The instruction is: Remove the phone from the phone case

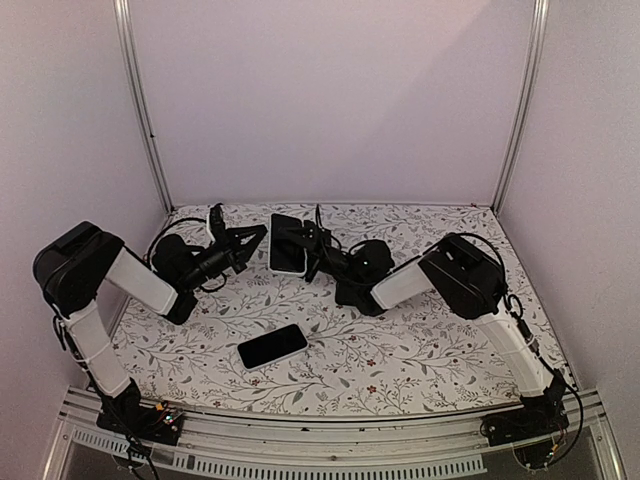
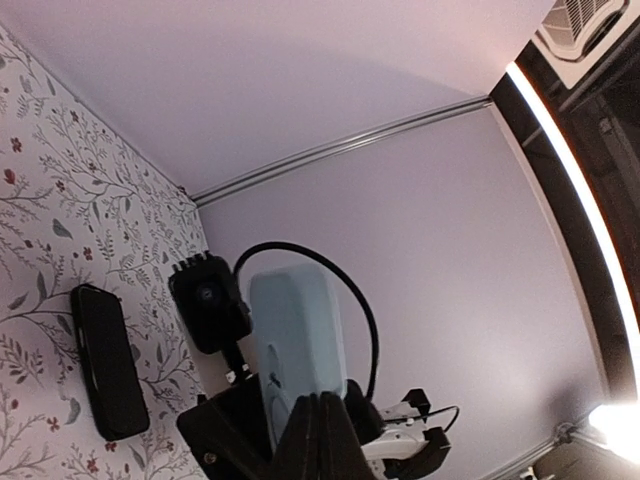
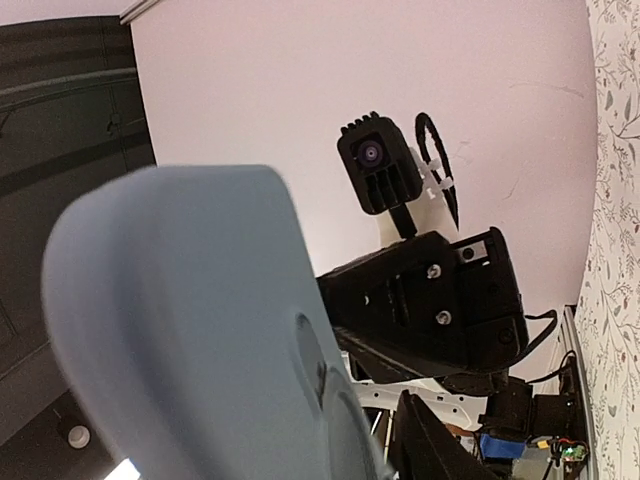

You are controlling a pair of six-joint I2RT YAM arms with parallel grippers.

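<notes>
A pale blue phone case (image 1: 287, 246) with a black face hangs above the table, standing nearly upright, and its blue back (image 2: 295, 330) shows in the left wrist view. Whether a phone sits inside it cannot be told. My right gripper (image 1: 312, 250) is around its lower part, part open and moving; in the right wrist view the case (image 3: 190, 300) hides much of the fingers. Just left of the case, my left gripper (image 1: 262, 231) is shut, with nothing visible between its fingers. In the top view a small gap separates the two.
A black slab with a light edge, like a phone (image 1: 272, 346), lies flat on the patterned table (image 1: 400, 370) at the front. Pale walls (image 1: 330, 110) stand at the back and sides. Much of the front table surface is clear.
</notes>
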